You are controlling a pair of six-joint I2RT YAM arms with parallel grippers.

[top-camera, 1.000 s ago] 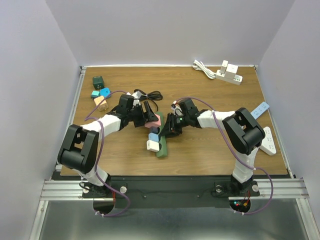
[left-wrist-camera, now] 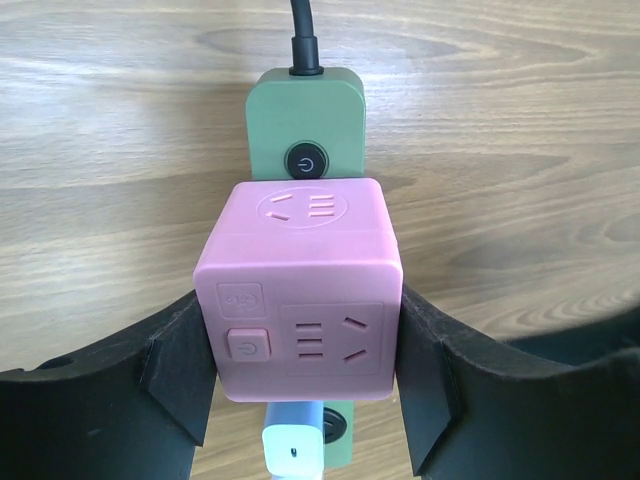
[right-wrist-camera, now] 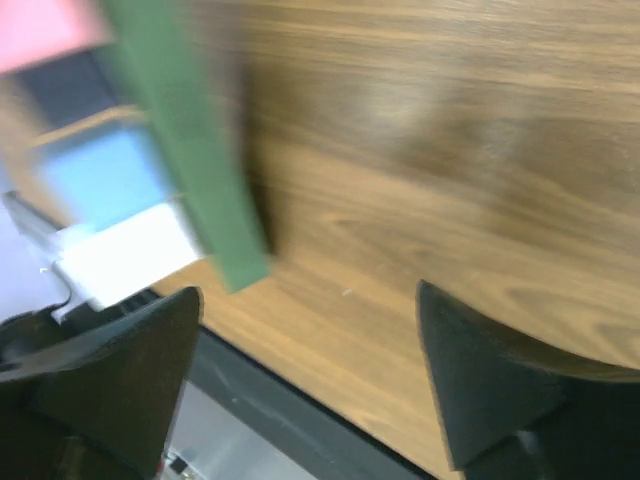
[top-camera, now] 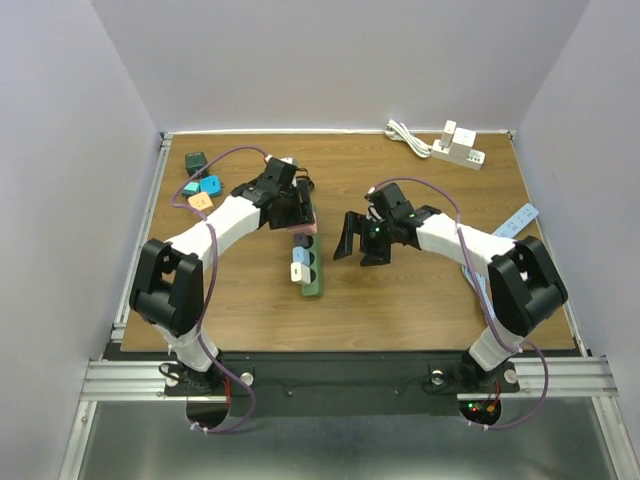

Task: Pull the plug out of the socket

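The green power strip (top-camera: 313, 280) lies lengthwise near the table's middle, a pink cube plug (left-wrist-camera: 300, 290) standing on it below its power button (left-wrist-camera: 306, 160). My left gripper has a finger against each side of the pink cube; no gap shows there. Lower on the strip sit dark, blue (top-camera: 300, 256) and white plugs (top-camera: 300, 273). To the right of the strip, apart from it, my right gripper (top-camera: 360, 240) is open; in the right wrist view only bare table shows between its fingers. The strip (right-wrist-camera: 190, 140) is blurred there.
Small blocks (top-camera: 201, 201) sit at the back left. At the back right are a white coiled cable (top-camera: 408, 138) and white blocks (top-camera: 462, 143). A pale blue strip (top-camera: 516, 220) lies by the right edge. The table between is clear.
The right gripper, earlier at the strip's side, has drawn away to the right and opened. The strip with its plugs has shifted left and turned slightly, the left gripper still at the pink cube.
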